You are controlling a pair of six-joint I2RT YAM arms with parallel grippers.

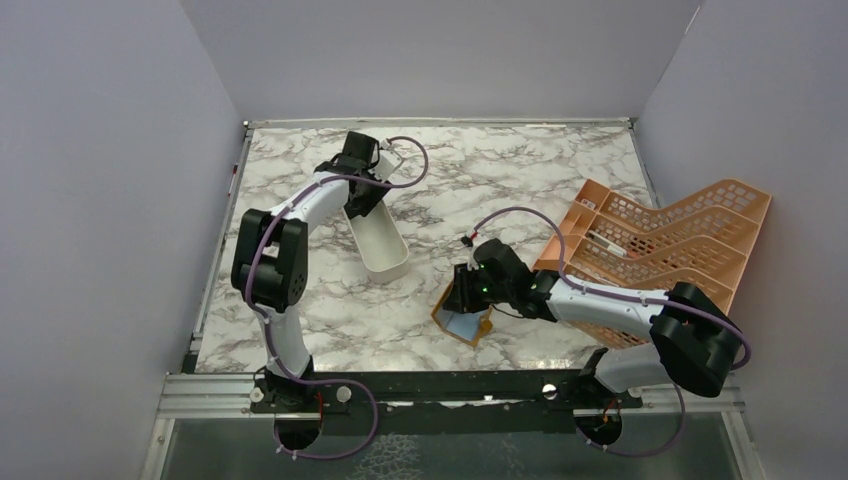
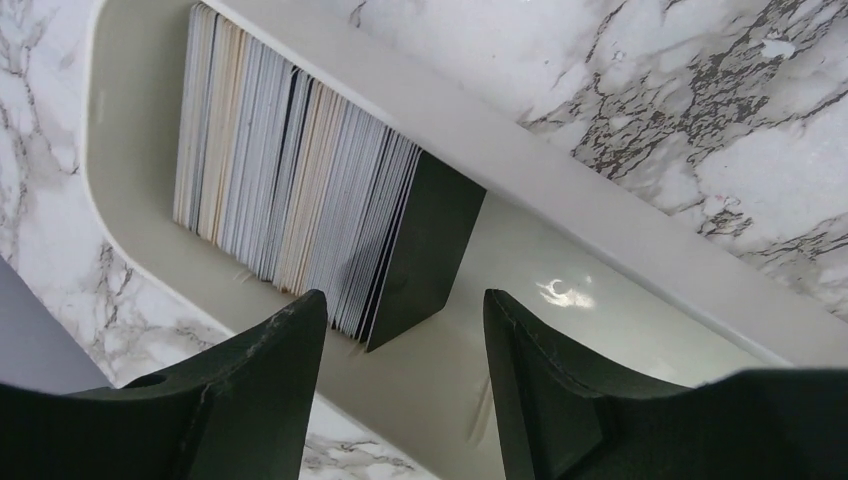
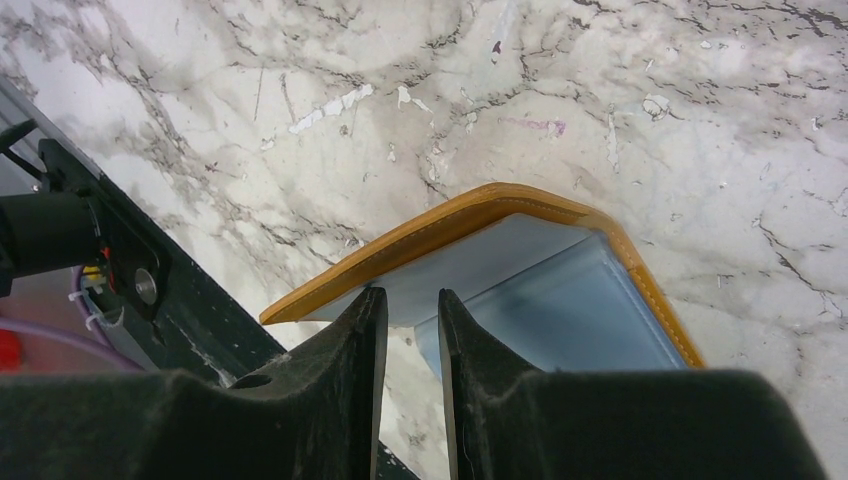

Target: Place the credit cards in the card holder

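Note:
A white elongated box [image 1: 382, 248] holds a tightly packed row of cards [image 2: 290, 170], ending in a dark card [image 2: 428, 245]. My left gripper is over it with its fingers apart and nothing between them, just beside the dark card. In the right wrist view, an orange-rimmed card holder [image 3: 560, 310] with a pale blue inside lies on the marble table. My right gripper is at it, fingers a narrow gap apart, with the holder's pale blue sleeve visible between them.
An orange slotted rack [image 1: 660, 250] fills the right side of the table [image 1: 490, 160]. The back middle of the table is clear. Grey walls border both sides.

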